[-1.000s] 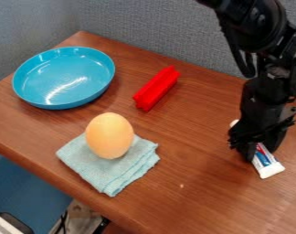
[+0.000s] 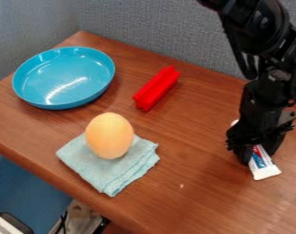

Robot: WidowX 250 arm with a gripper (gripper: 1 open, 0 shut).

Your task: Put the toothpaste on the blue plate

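The toothpaste tube (image 2: 261, 165), white with red and blue print, lies at the right of the table, with its upper part hidden under my gripper (image 2: 253, 152). My black gripper points down and is right at the tube, fingers around or over its covered part. Whether the fingers are closed on it cannot be made out. At the far left, the round blue plate (image 2: 64, 78) sits empty near the table's corner.
A red block-like object (image 2: 155, 89) lies between plate and arm. An orange egg-shaped object (image 2: 111, 135) rests on a light blue folded cloth (image 2: 111, 171) near the front left edge. Wooden tabletop (image 2: 181, 151) is bare in the middle.
The gripper has shifted very slightly around the toothpaste, its fingers turning a little. The tube stays in nearly the same spot; plate, red object and cloth have not moved.
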